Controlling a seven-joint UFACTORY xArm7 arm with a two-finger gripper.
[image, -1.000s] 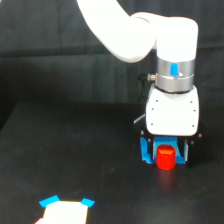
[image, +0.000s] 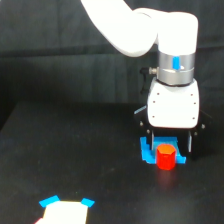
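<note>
A small red object (image: 166, 157) sits at the right of the dark table, on or against a blue patch (image: 147, 149) that shows on both sides of it. My gripper (image: 170, 142) hangs pointing down just above and behind the red object. Its dark fingers look spread apart, wider than the red object, and it appears open. Shadow and the dark background hide much of the fingers, so any contact with the object is unclear.
At the bottom left, a pale box or sheet (image: 66, 213) is cut off by the frame edge, with blue pieces (image: 88, 202) at its corners. The middle and left of the dark table (image: 70, 150) are otherwise clear. A dark curtain (image: 60, 65) hangs behind.
My gripper has risen a little. The red object has stayed in nearly the same place on the blue patch.
</note>
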